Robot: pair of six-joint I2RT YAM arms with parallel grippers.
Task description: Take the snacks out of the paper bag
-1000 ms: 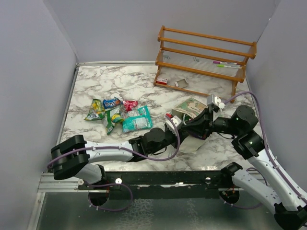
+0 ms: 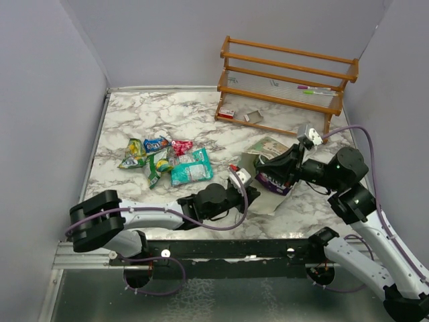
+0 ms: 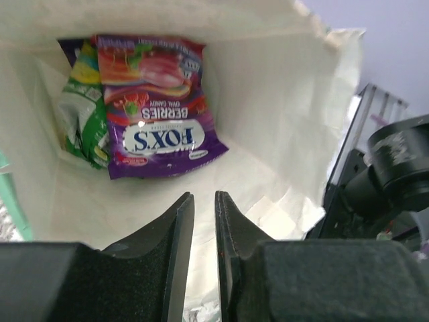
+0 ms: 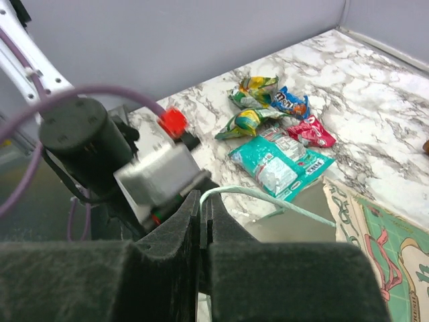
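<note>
The paper bag lies at the right, its printed side facing up. My right gripper is shut on its pale cord handle. My left gripper is at the bag's mouth, fingers close together; whether anything is between them is hidden. Inside the bag lie a purple Fox's Berries packet and a green packet. Outside, to the left, lie a teal packet, green-yellow packets, a blue packet and a red packet.
A wooden rack with pens stands at the back right, a small red box and grey tray at its foot. The marble table is clear at the back left and around the snack pile.
My left gripper has drawn slightly down and left from where it was a second ago. My right gripper has risen slightly to the right, and more purple packet shows in the top view.
</note>
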